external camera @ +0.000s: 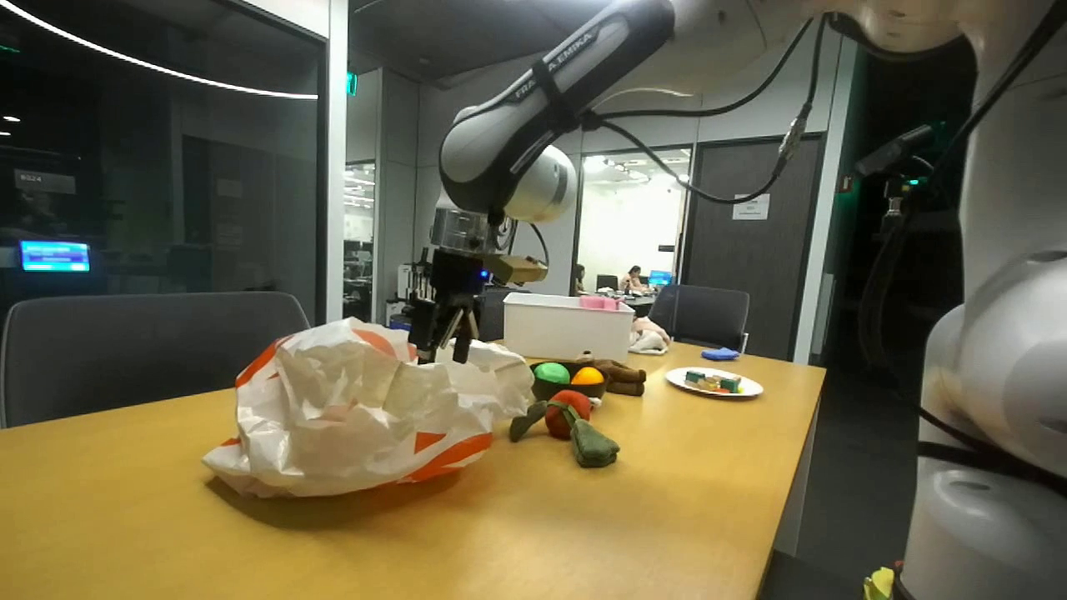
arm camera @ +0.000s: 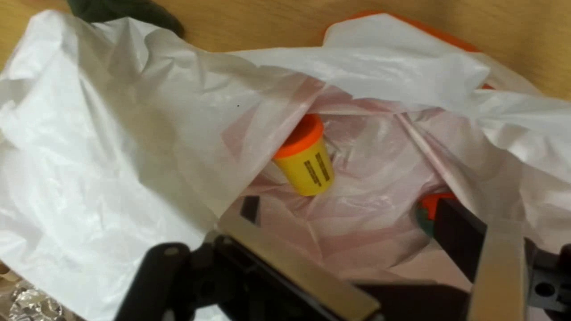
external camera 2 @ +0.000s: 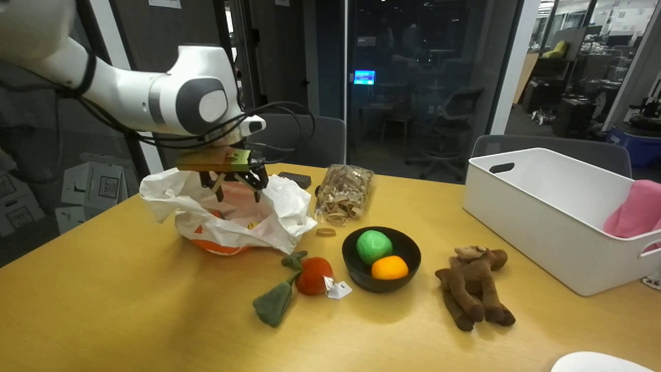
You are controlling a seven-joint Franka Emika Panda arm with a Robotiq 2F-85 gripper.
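Observation:
A crumpled white plastic bag [external camera: 350, 410] with orange marks lies on the table, its mouth facing the gripper. Inside it, in the wrist view, sits a small yellow tub [arm camera: 306, 168] with an orange lid, partly covered by a fold of the bag. Further right in the bag, a red and green object [arm camera: 426, 218] is partly hidden behind a finger. My gripper [external camera 2: 238, 193] hangs at the bag's opening, pointing down. Its fingers [arm camera: 459, 235] stand wide apart and hold nothing. The tub lies beyond the fingertips, untouched.
Beside the bag are a red and green plush vegetable [external camera 2: 314, 276], a black bowl [external camera 2: 381, 285] with a green and an orange ball, and a clear packet [external camera 2: 344, 192]. A brown plush toy [external camera 2: 474, 285] and white bin [external camera 2: 526, 217] stand right. The table's front left is clear.

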